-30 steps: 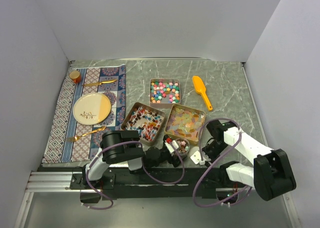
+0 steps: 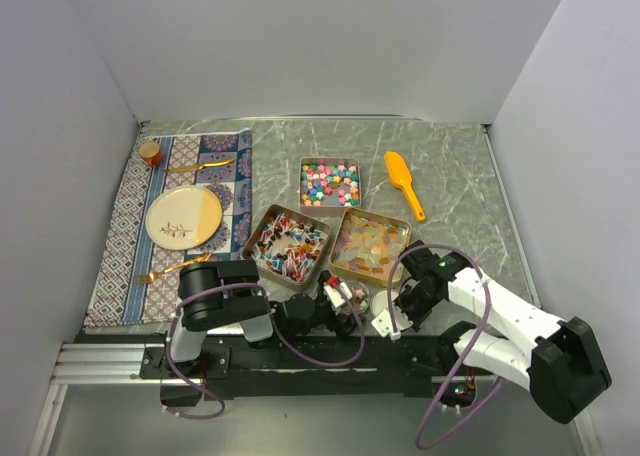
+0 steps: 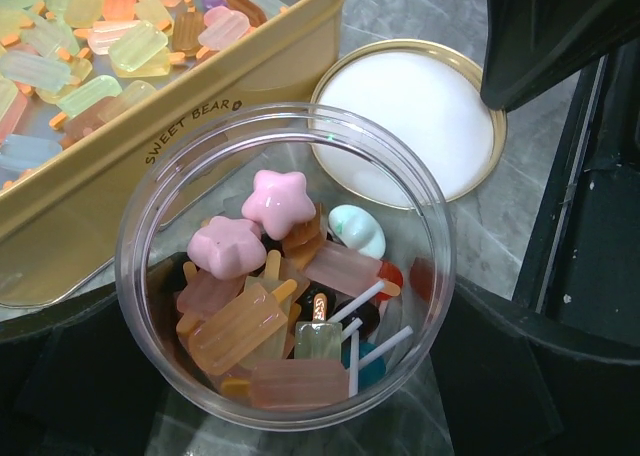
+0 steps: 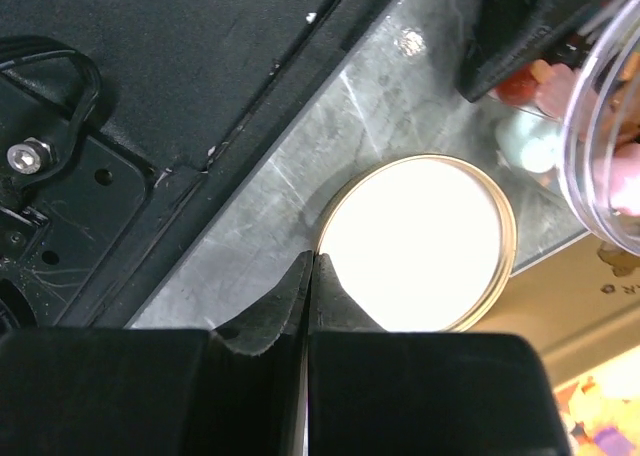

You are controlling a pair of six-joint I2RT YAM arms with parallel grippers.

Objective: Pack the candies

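A clear round jar [image 3: 130,256] of mixed candies, two pink stars on top, stands between the fingers of my left gripper; the fingers are open about its width. Its mouth is uncovered. The white lid with a gold rim [image 3: 410,116] lies flat on the table beside it, near the popsicle tin. In the right wrist view, my right gripper is shut, its tips at the edge of the lid [image 4: 415,246]. Whether the thin rim is between them is hidden.
The gold tin of popsicle candies [image 2: 371,244] adjoins the jar and lid. A lollipop tin [image 2: 288,244] and a star-candy tin [image 2: 330,184] sit behind. A yellow scoop [image 2: 403,185] rests at the back right. The black table-edge rail runs close in front of the lid.
My left gripper and the jar have shifted left and toward the front. My right gripper has moved left. The white lid now shows on the table between the two grippers.
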